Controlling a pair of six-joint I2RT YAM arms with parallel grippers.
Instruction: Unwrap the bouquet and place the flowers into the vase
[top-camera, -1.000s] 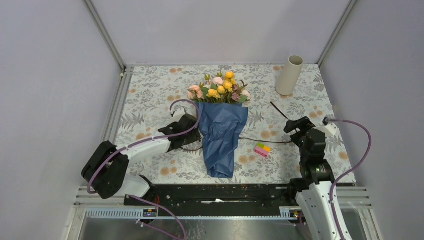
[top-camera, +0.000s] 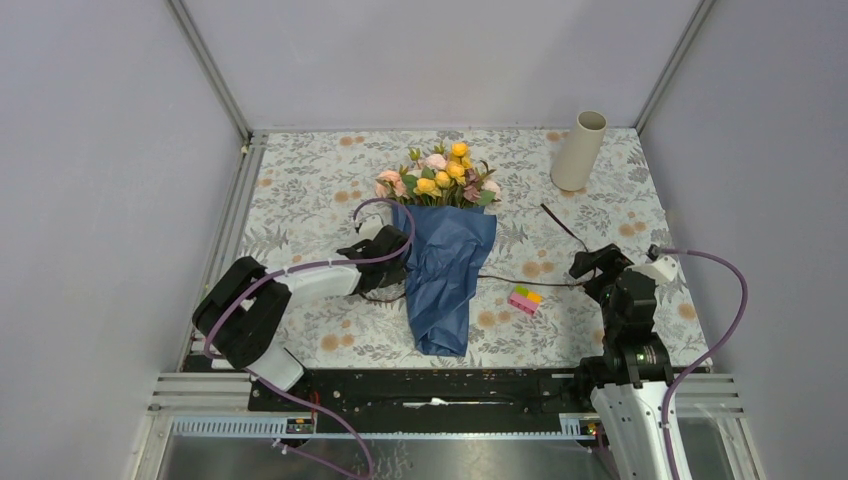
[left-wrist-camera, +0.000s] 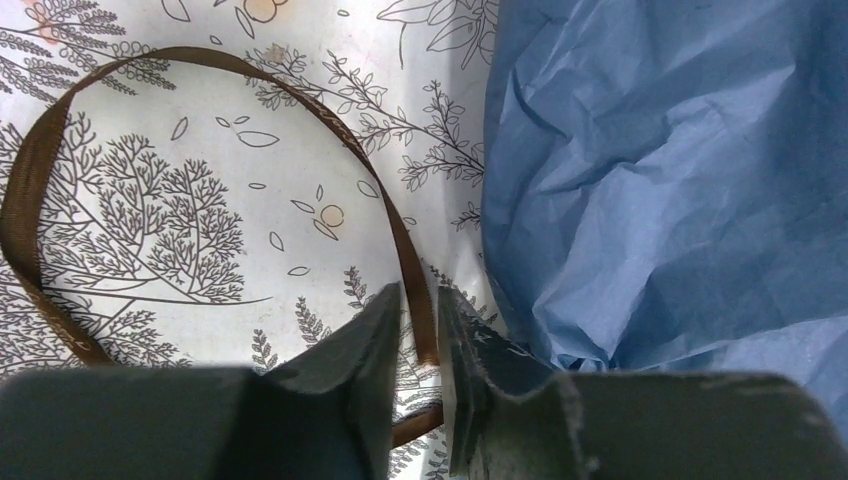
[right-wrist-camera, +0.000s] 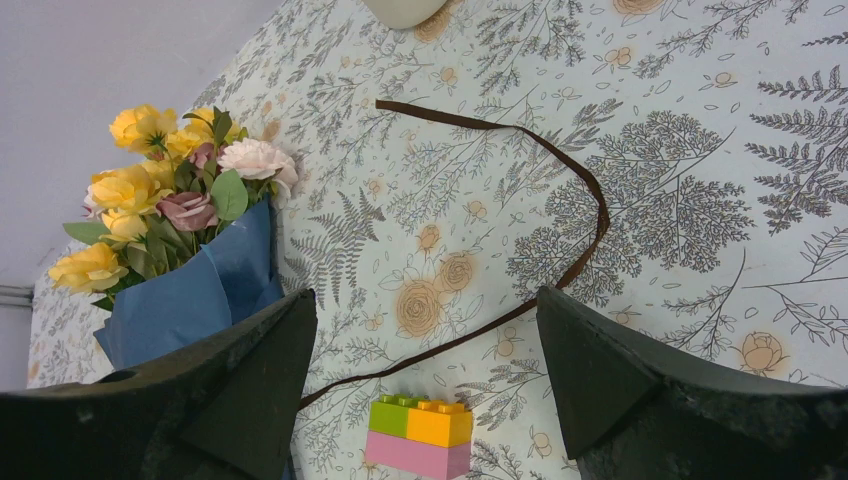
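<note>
The bouquet of yellow and pink flowers (top-camera: 450, 180) lies on the table, its stems hidden in blue wrapping paper (top-camera: 445, 285). At the back right stands a tall cream vase (top-camera: 579, 152), apparently empty. My left gripper is beside the wrap's left edge, fingers a narrow gap apart; a brown ribbon (left-wrist-camera: 400, 235) ends in that gap, and whether the fingers touch it cannot be told. My right gripper hangs open over the right of the table, nothing between its fingers, with more brown ribbon (right-wrist-camera: 455, 343) below it.
A pink, green and orange toy brick block (top-camera: 525, 299) sits right of the wrap. The ribbon curves from beneath the wrap across the right side. Patterned tablecloth (top-camera: 300, 180) is clear at the back left.
The left arm has moved to the right, bringing its gripper closer to the blue wrap. The right arm has shifted slightly toward the front. Flowers and vase have not moved.
</note>
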